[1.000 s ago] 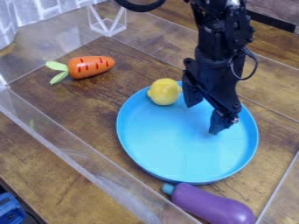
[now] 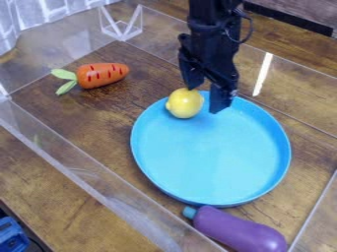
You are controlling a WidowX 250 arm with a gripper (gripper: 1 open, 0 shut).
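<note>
My black gripper (image 2: pixel 206 85) hangs over the back edge of the blue plate (image 2: pixel 211 157), its fingers open and apart. Just below and left of it, a yellow lemon-like toy (image 2: pixel 184 102) rests on the back left of the plate, to the left of the near finger. Whether a finger touches it, I cannot tell.
An orange toy carrot (image 2: pixel 101 75) with green leaves lies on the wooden table (image 2: pixel 79 157) at upper left. A purple eggplant (image 2: pixel 237 230) lies below the plate. Clear panels border the area, and a blue object (image 2: pixel 11 238) shows at lower left.
The gripper has moved up and left, from over the right part of the plate to just behind the yellow toy. The toys and plate look unmoved.
</note>
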